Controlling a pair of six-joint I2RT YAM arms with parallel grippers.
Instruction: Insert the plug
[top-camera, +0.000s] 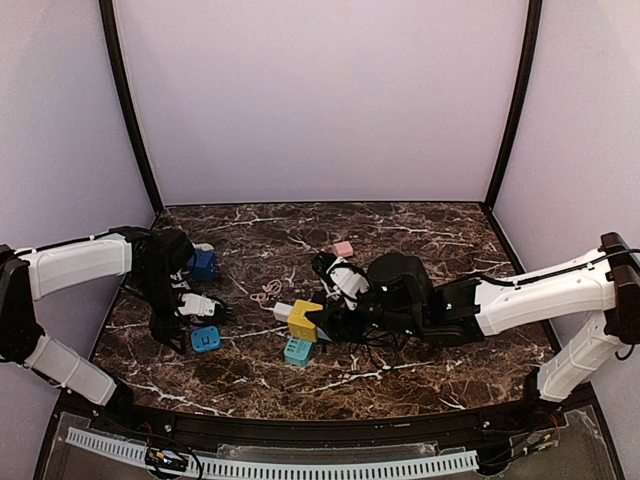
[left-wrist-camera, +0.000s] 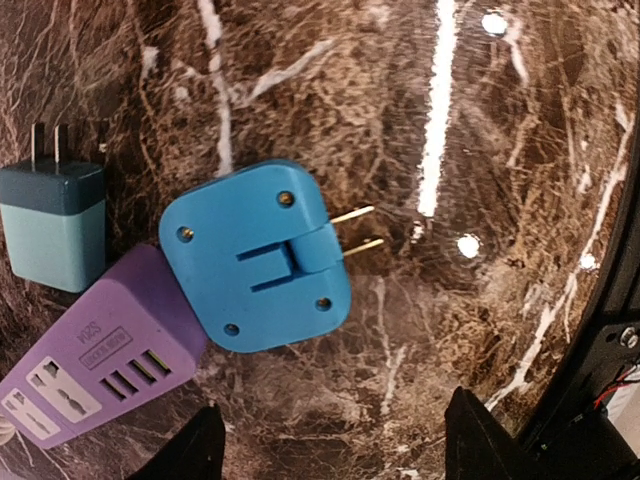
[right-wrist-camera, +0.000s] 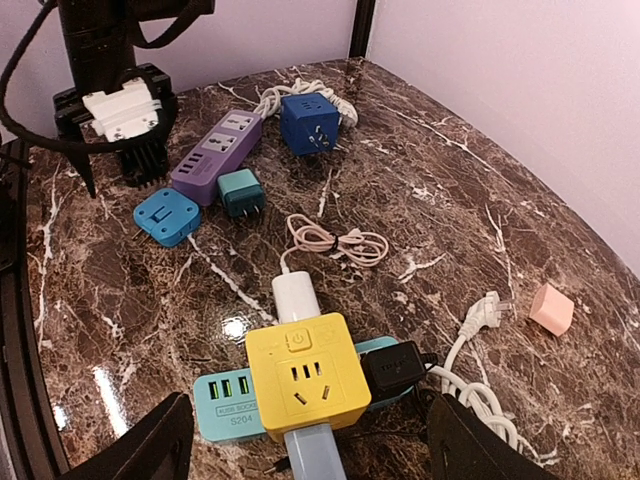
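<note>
My left gripper is open above a blue square plug (left-wrist-camera: 250, 290) with two prongs, beside a teal plug (left-wrist-camera: 55, 235) and a purple power strip (left-wrist-camera: 120, 335); nothing is between its fingers. My right gripper is open over a yellow cube socket (right-wrist-camera: 305, 365), which has a white plug (right-wrist-camera: 293, 295) in its far side and a pale blue piece (right-wrist-camera: 318, 455) on its near side. The cube sits by a teal power strip (right-wrist-camera: 225, 410) and a black adapter (right-wrist-camera: 393, 367).
A navy cube (right-wrist-camera: 308, 122), coiled pink cable (right-wrist-camera: 355, 248), white cabled plug (right-wrist-camera: 483, 312) and pink block (right-wrist-camera: 550, 310) lie farther back. The table's right rear is mostly clear.
</note>
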